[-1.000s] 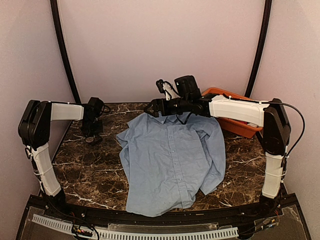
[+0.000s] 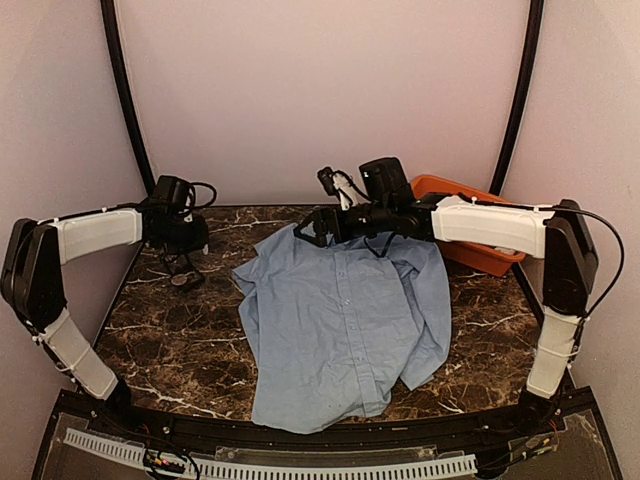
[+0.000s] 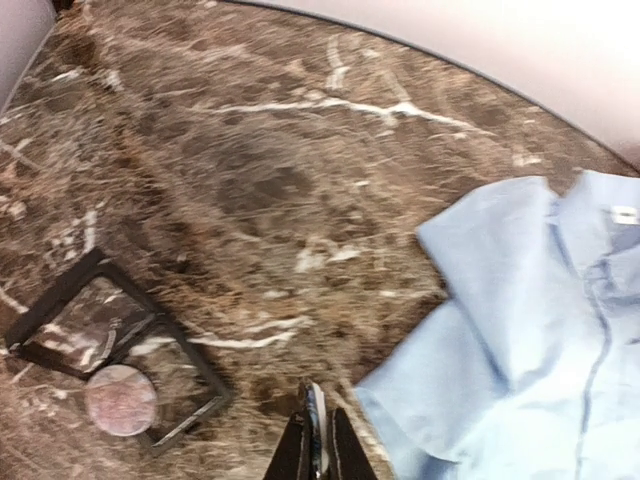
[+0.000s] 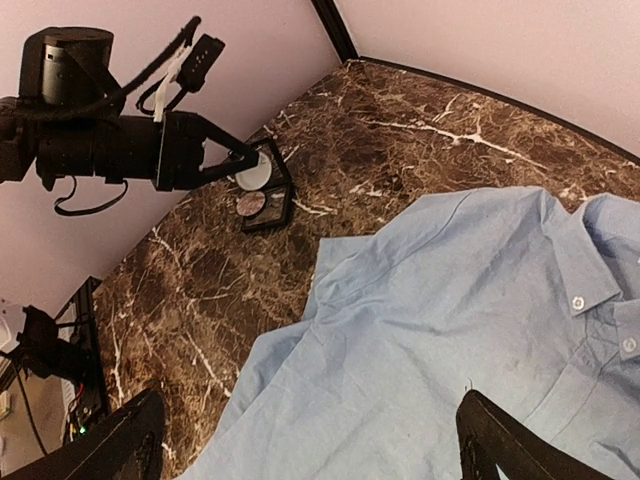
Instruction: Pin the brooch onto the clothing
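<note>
A round white brooch (image 4: pixel 255 170) is pinched in my shut left gripper, held above the table. In the left wrist view it shows edge-on as a thin pale sliver. Below it on the table lies a black two-compartment frame (image 3: pixel 160 330); a pinkish round brooch (image 3: pixel 121 400) rests at one of its compartments. The light blue shirt (image 2: pixel 330 320) is spread out, buttons up, to the right of the frame. Over the shirt's collar end hangs my right gripper (image 2: pixel 318 228), its fingers (image 4: pixel 505 445) wide apart and nothing between them.
An orange bin (image 2: pixel 470 255) stands at the back right, partly behind the right arm. Dark marble table (image 2: pixel 180 340) lies left of the shirt, with the black frame on it. A pale wall (image 2: pixel 320 110) closes off the back.
My left gripper has swung up and outward from the black frame, and the brooch now shows at its tip. The right arm has shifted slightly to the right.
</note>
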